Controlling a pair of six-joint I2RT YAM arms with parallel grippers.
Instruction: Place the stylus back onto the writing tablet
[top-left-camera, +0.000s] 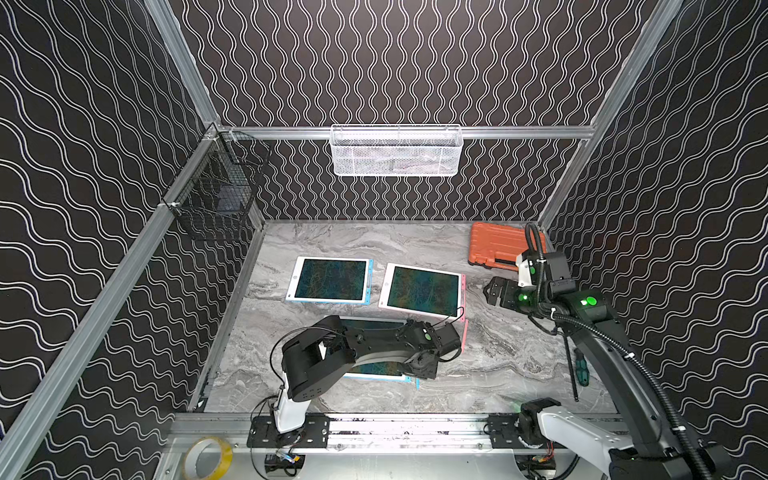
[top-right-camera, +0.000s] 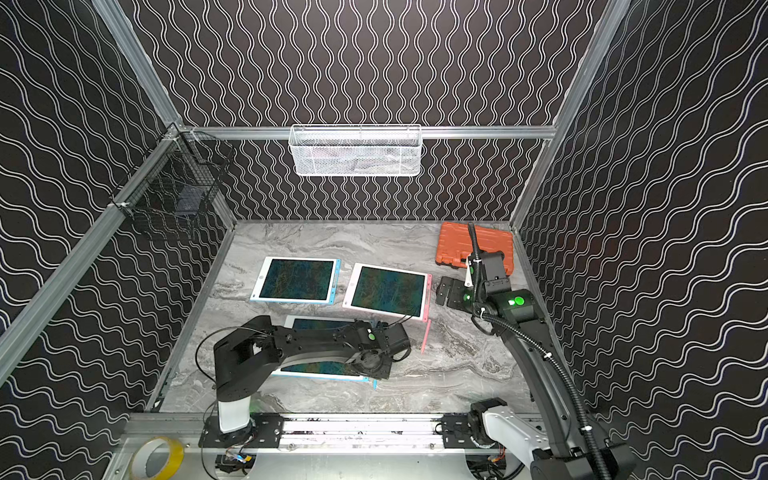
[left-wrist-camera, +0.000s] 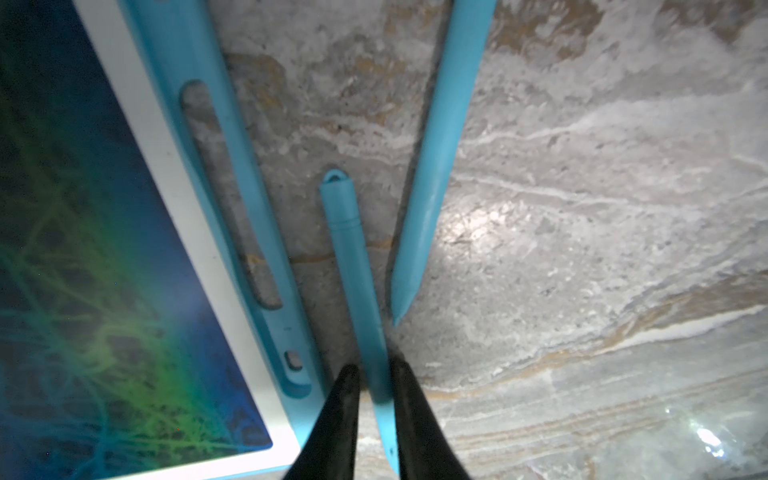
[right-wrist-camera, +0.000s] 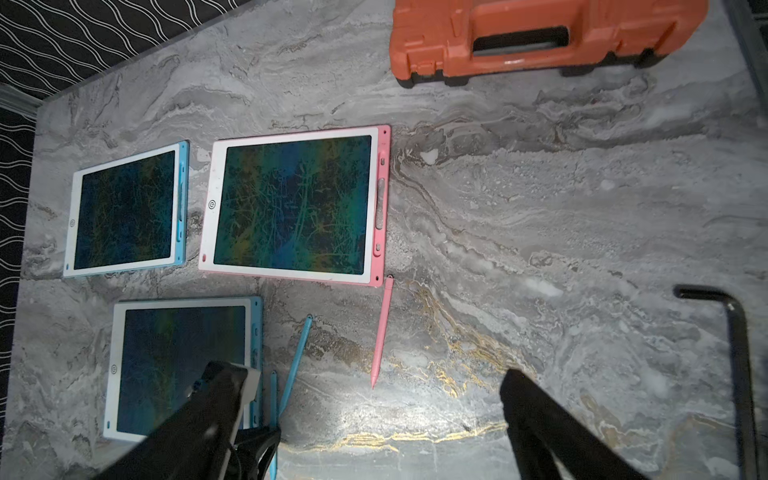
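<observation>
The front blue-edged tablet (right-wrist-camera: 180, 360) has an empty slot strip (left-wrist-camera: 249, 180) along its right side. A thin blue stylus (left-wrist-camera: 356, 272) lies on the table beside that strip, apart from it. My left gripper is down over its lower part, fingers narrowly parted on either side, with a slim gap on the left. A second blue stylus (left-wrist-camera: 436, 160) lies just to the right, its pointed end near the first. A pink stylus (right-wrist-camera: 382, 332) rests below the pink-edged tablet (right-wrist-camera: 296, 204). My right gripper stands open above the table, empty.
Another blue-edged tablet (top-left-camera: 329, 280) lies at the back left. At the back right sits an orange case (top-left-camera: 507, 246); a black hex key (right-wrist-camera: 740, 376) and a green-handled tool (top-left-camera: 581, 368) lie on the right. Bare table (right-wrist-camera: 544, 216) spreads right of the tablets.
</observation>
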